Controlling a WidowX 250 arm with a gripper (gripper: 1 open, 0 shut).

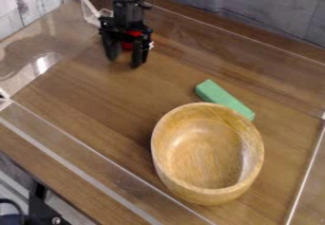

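Observation:
My black gripper [124,45] hangs over the upper-left part of the wooden table, directly in front of a red object [132,35] that is mostly hidden behind it. Whether the fingers are open or shut, or hold the red object, I cannot tell. A light wooden bowl [207,154] sits at the lower right, and a green block [223,99] lies just behind it.
The middle and left of the tabletop [95,105] are clear. Grey wall panels run along the back, and the table's edge drops away at the lower left.

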